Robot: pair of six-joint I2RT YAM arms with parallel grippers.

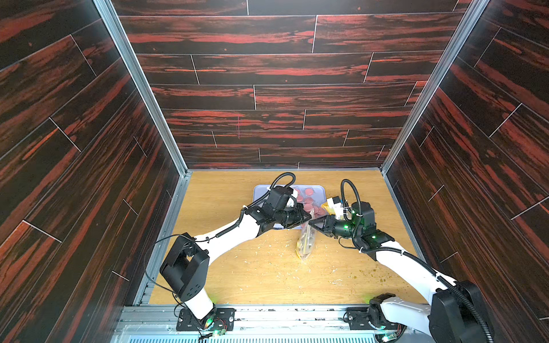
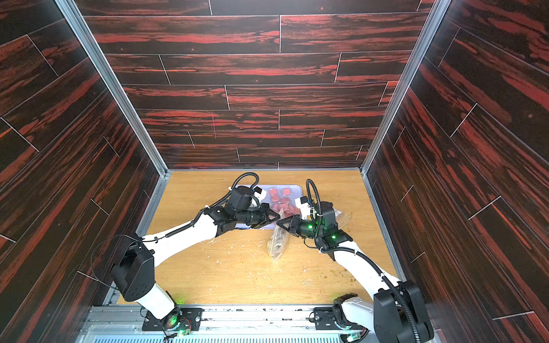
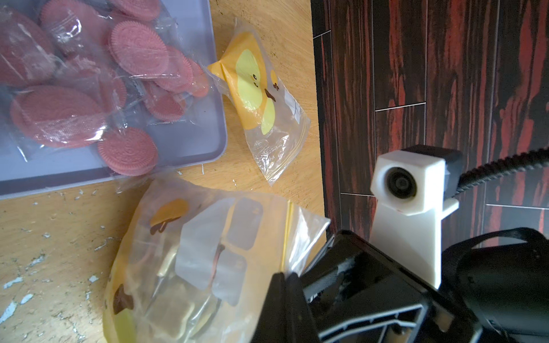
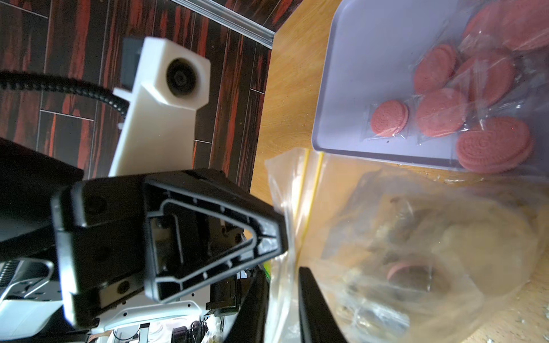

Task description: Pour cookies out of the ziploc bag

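Observation:
A clear ziploc bag with yellow and brown print hangs in front of the tray, wrapped cookies showing through its film in the right wrist view. My left gripper is shut on the film near the bag's zip strip. From the other side, my right gripper has its fingers spread a little, with the bag's top edge running between them. Pink wrapped cookies (image 4: 437,111) lie in the lavender tray (image 4: 327,97). The arms cover part of the bag's mouth in both top views.
A second yellow printed bag (image 3: 254,85), seemingly empty, rests on the table right of the tray. Pale crumbs (image 1: 337,281) are scattered over the wooden table (image 1: 228,274). Its front and left areas are otherwise free.

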